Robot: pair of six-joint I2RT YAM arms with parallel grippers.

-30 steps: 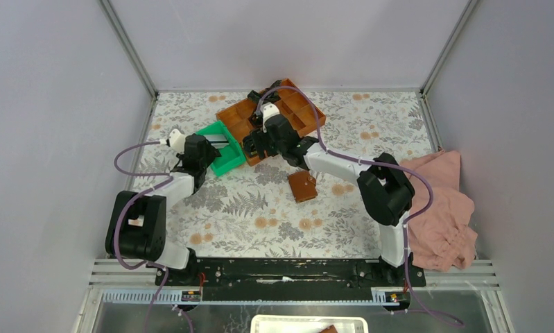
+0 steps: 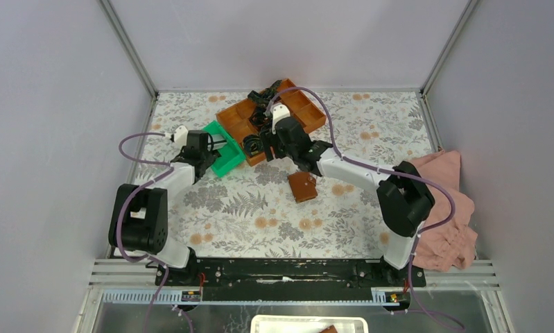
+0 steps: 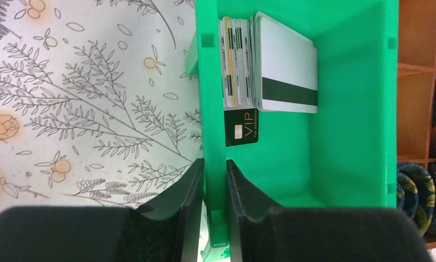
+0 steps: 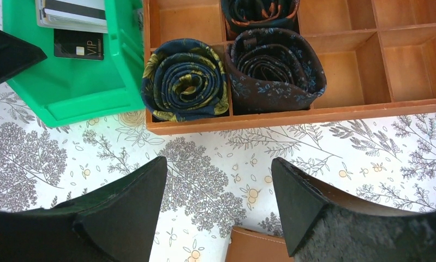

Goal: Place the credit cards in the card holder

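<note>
A green bin (image 3: 352, 65) holds a stack of upright cards (image 3: 286, 60), white with a dark stripe on the foremost one. Flat on its floor lies a black VIP card (image 3: 241, 127). My left gripper is shut on the bin's near side wall, one finger outside and one inside. In the right wrist view, my right gripper stands open over bare cloth, nothing between its fingers. The brown leather card holder (image 2: 302, 186) lies on the table right of centre; only its upper edge shows in the right wrist view.
An orange-brown compartment box (image 2: 305, 111) with rolled ties (image 4: 188, 82) stands against the bin's right side. Pink cloth (image 2: 444, 215) lies bunched at the far right. The front middle of the table is clear.
The right gripper stayed open and shifted slightly right and toward the front; the rolled ties show more.
</note>
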